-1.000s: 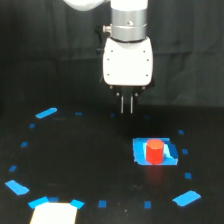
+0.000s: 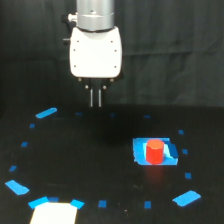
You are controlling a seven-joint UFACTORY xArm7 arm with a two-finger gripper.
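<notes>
My gripper (image 2: 95,98) hangs high over the dark table at upper left of centre, pointing down below its white hand (image 2: 96,53). A narrow dark gap separates its two thin fingers, and nothing shows between them. To the right and well below, a small red object (image 2: 154,151) rests on a blue-edged, light-centred patch (image 2: 138,150). At the bottom left, a cream block-like thing (image 2: 54,214) is partly cut off by the frame edge. The gripper is clear of both.
Blue tape strips mark the table, among them one at the far left (image 2: 46,113), one at the left (image 2: 17,187) and one at the right (image 2: 186,198). Several small blue squares lie around. The table's middle is bare.
My arm and gripper have moved left and slightly up in the view. The red object, the patch and the cream block have stayed where they were.
</notes>
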